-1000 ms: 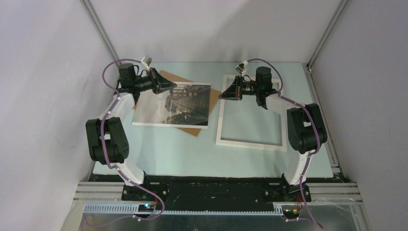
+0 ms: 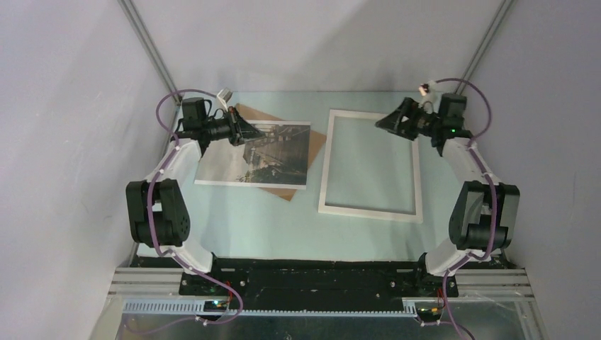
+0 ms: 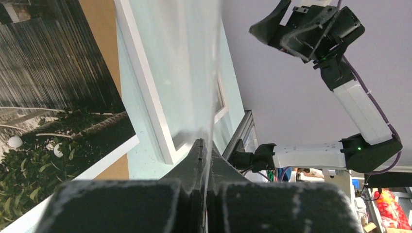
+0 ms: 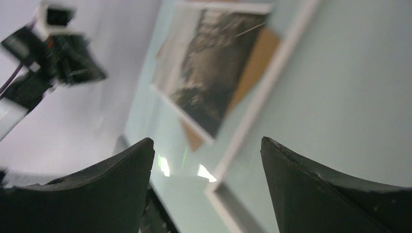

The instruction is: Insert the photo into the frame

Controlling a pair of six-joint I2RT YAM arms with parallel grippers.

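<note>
The photo [image 2: 276,159] lies flat on a brown board [image 2: 313,145] at the left of the table, also seen in the left wrist view [image 3: 63,68]. The white frame [image 2: 370,212], empty inside, lies to its right. My left gripper [image 2: 251,133] hangs over the photo's upper part, shut; a blurred pale vertical streak crosses its wrist view, unclear what it is. My right gripper [image 2: 388,124] is above the frame's upper right area, open, with nothing between its fingers; the photo [image 4: 218,73] appears blurred beyond it.
The pale table [image 2: 269,227] is clear along its front. White walls enclose the sides and back; the right arm stands near the right wall.
My right gripper has moved right across the frame toward its right side and has opened wider. My left gripper has shifted very slightly down and right over the photo.
</note>
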